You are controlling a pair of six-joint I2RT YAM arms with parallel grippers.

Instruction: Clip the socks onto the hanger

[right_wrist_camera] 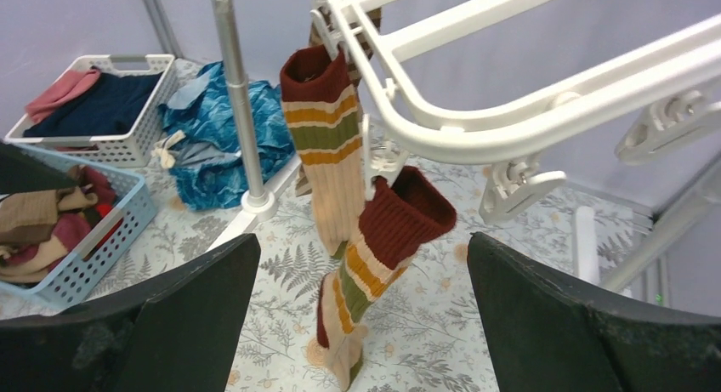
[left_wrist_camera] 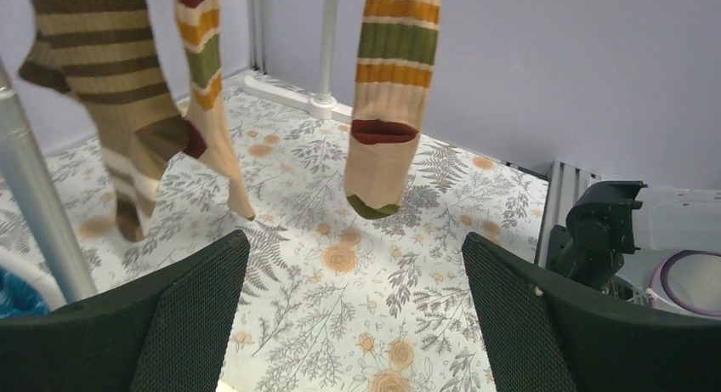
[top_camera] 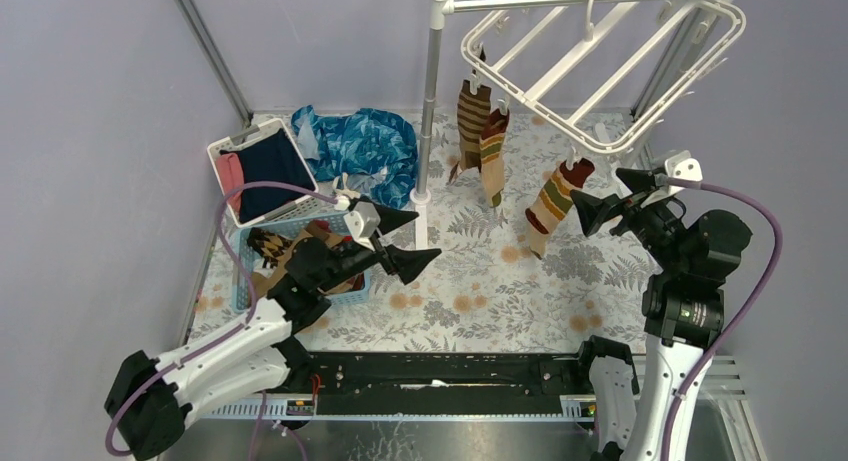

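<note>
Three socks hang from clips along the white hanger (top_camera: 548,109): a brown striped sock (top_camera: 474,121), a multicolored striped sock (top_camera: 492,153) beside it, and another multicolored sock (top_camera: 558,203) nearer the right arm. In the right wrist view this nearest sock (right_wrist_camera: 374,256) hangs tilted from a clip (right_wrist_camera: 387,161), its dark red cuff gaping. My right gripper (top_camera: 597,196) is open, just right of that sock and apart from it. Over the blue basket's right side my left gripper (top_camera: 425,239) stands open, nothing between its fingers.
More socks lie in the blue basket (top_camera: 347,296). Behind it are a white basket (top_camera: 228,149) with folded cloth and a blue bag (top_camera: 365,146). A metal pole (top_camera: 430,111) rises left of the socks. Free clips (right_wrist_camera: 519,188) hang along the hanger's right part. The floor's middle is clear.
</note>
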